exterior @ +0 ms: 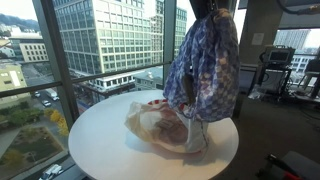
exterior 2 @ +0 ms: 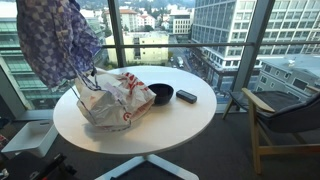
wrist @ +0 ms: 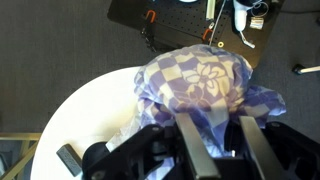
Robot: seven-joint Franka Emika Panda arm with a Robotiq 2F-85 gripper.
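A blue-and-white checkered cloth (exterior: 205, 70) hangs in a large bunch from my gripper, its top near the upper edge of exterior view 1. In the wrist view my gripper is shut on this cloth (wrist: 195, 80), which spreads out beyond the fingers and hides part of what lies below. A crumpled white plastic bag with red print (exterior 2: 115, 98) lies on the round white table (exterior 2: 180, 125). The hanging cloth (exterior 2: 55, 40) is above and beside the bag in exterior view 2; its lower part overlaps the bag in view, and contact is unclear.
Behind the bag stands a black bowl (exterior 2: 161, 93), with a small dark box (exterior 2: 186, 96) beside it. A wooden armchair (exterior 2: 270, 125) is right of the table, and a white bin (exterior 2: 33, 137) sits at its left. The table's front right is clear.
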